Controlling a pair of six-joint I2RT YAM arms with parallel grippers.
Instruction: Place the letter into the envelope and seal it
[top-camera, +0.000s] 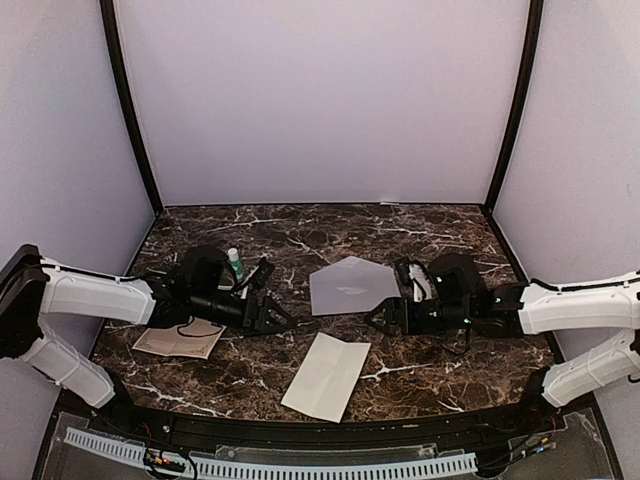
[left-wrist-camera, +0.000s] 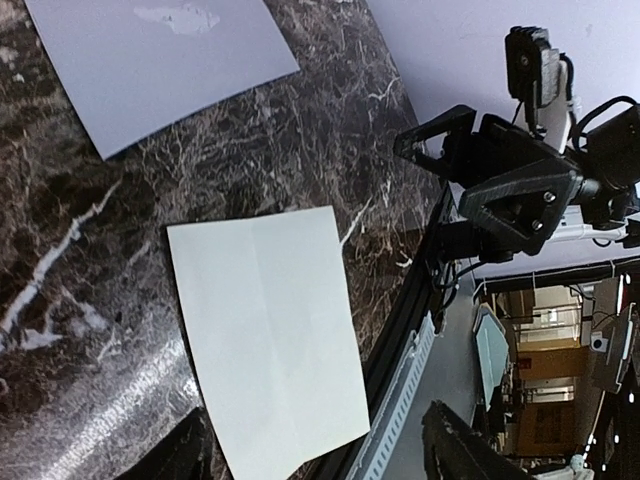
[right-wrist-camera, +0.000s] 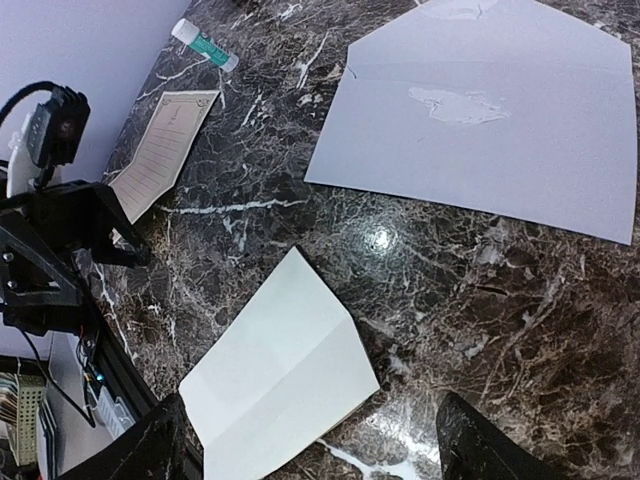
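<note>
A blank cream sheet with a crease along it lies at the table's front middle; no finger touches it. Behind it, the pale lavender envelope lies flat with its pointed flap spread out. A lined, printed sheet rests at the left, partly covered by the left arm in the top view. My left gripper is low, behind and left of the cream sheet, fingers apart and empty. On the other side, my right gripper hangs behind and right of that sheet, open with nothing held.
A glue stick with a teal label and white cap is at the back left, close behind the left arm. Bare dark marble spreads over the front right. The table's front edge is near the cream sheet's lower end.
</note>
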